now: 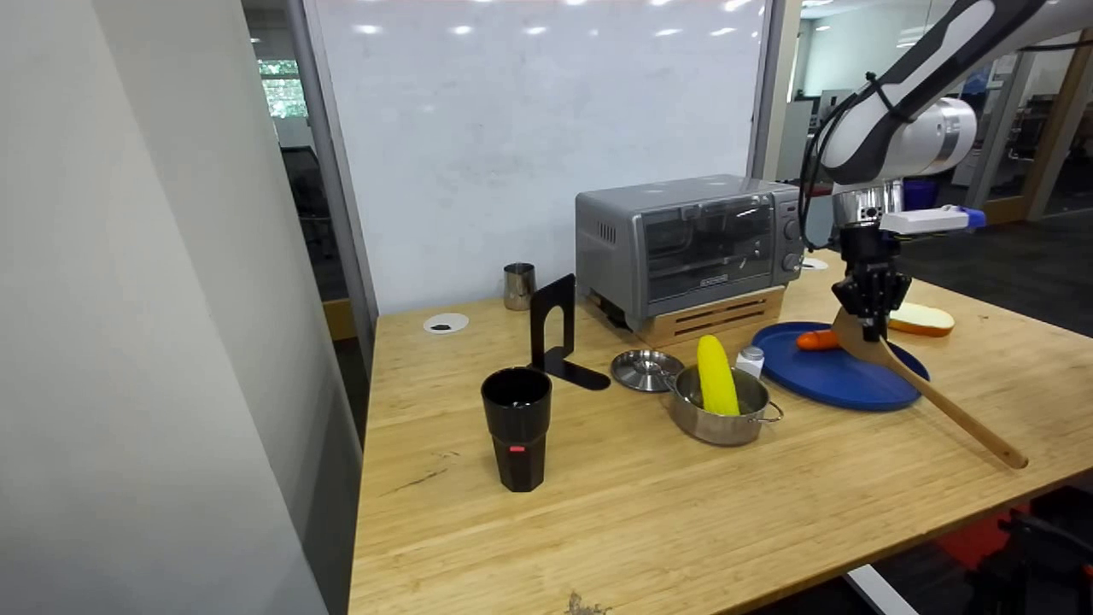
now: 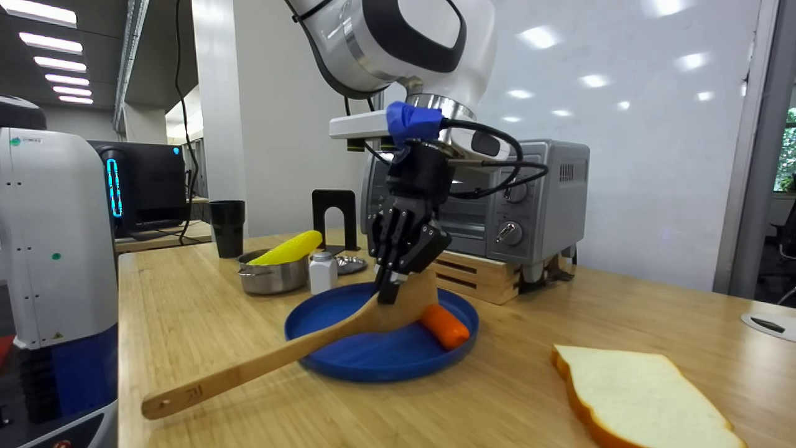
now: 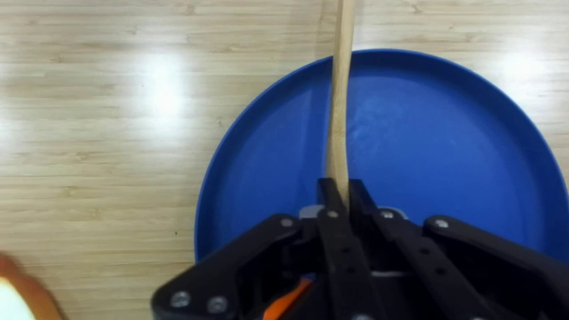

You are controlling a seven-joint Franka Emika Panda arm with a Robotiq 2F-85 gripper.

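Observation:
My gripper is shut on a wooden spatula, gripping it where the handle meets the blade. In the second exterior view the spatula [image 2: 298,346] slants across a round blue plate [image 2: 373,364], its long handle reaching out past the rim over the table. Beside the blade, on the plate's right part in that view, lies an orange carrot [image 2: 445,326]. Only a sliver of the carrot [image 3: 286,302] shows under my fingers in the wrist view. Whether the blade touches the plate or the carrot I cannot tell.
A steel pot [image 1: 720,422] holding a yellow vegetable [image 1: 716,376] and a white shaker [image 1: 750,362] stand near the plate. The toaster oven [image 1: 697,246] is behind. A bread slice [image 2: 647,392] lies on the plate's other side. Front table surface is clear.

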